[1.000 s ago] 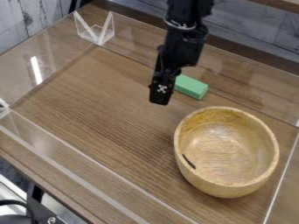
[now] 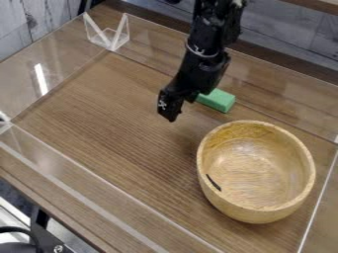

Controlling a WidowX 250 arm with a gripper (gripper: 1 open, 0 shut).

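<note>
My black gripper [image 2: 183,98] hangs low over the middle of the wooden table [image 2: 99,138], open, its fingertips apart with nothing seen between them. Just right of it, partly behind the gripper, a green block [image 2: 219,100] lies on the table. A large yellow bowl [image 2: 264,168] stands to the lower right, in front of the gripper, with a small dark mark on its inner left side.
A clear plastic piece [image 2: 109,35] stands at the back left. A black cable lies at the lower left corner. The left and middle of the table are otherwise clear.
The gripper has turned about its vertical axis, its fingertips now lined up more diagonally beside the green block. The block and bowl look unmoved.
</note>
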